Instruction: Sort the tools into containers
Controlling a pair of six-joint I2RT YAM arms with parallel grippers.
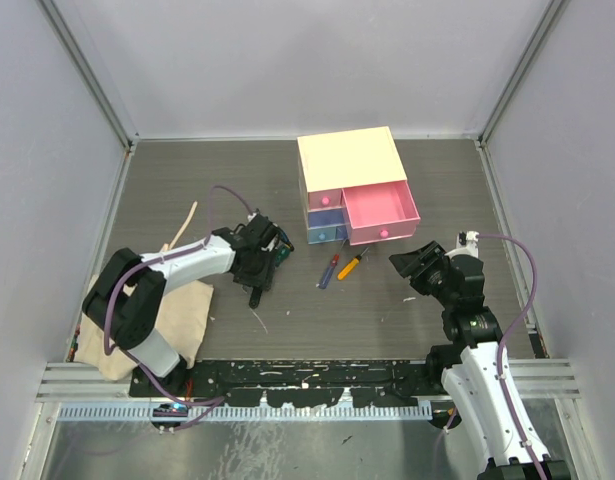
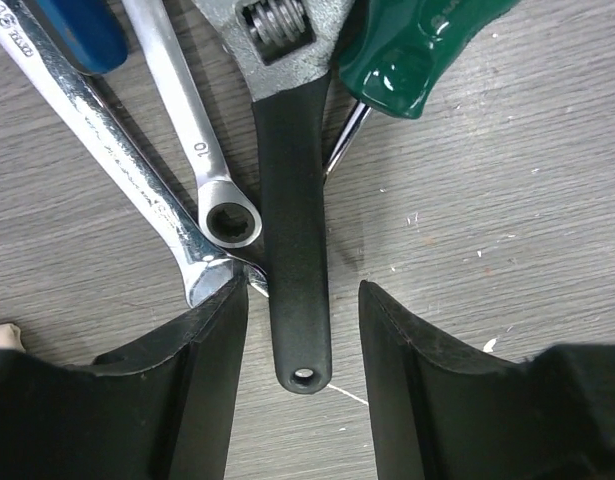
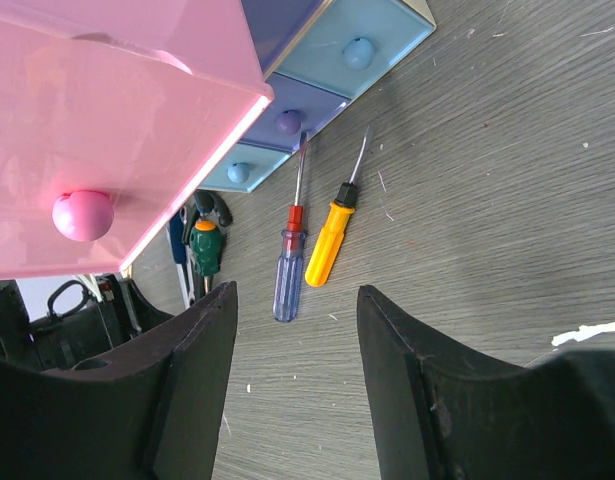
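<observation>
In the left wrist view, an adjustable wrench (image 2: pixel 293 190) with a black handle lies between the parted fingers of my left gripper, bare table showing on both sides of the handle. Left of it are two shiny combination wrenches (image 2: pixel 132 160) (image 2: pixel 192 110) and a blue handle (image 2: pixel 87 35); a green screwdriver (image 2: pixel 412 55) touches its upper right. Over on the right, my right gripper (image 1: pixel 415 262) is open and empty. A red-and-blue screwdriver (image 3: pixel 290 265) and a yellow screwdriver (image 3: pixel 330 240) lie in front of the drawer cabinet (image 1: pixel 352 155).
The cabinet's pink drawer (image 1: pixel 380 207) is pulled out and looks empty; its blue drawers (image 1: pixel 325 226) are closed. A beige cloth (image 1: pixel 182 320) covers the front left. Bare table lies between the arms towards the front.
</observation>
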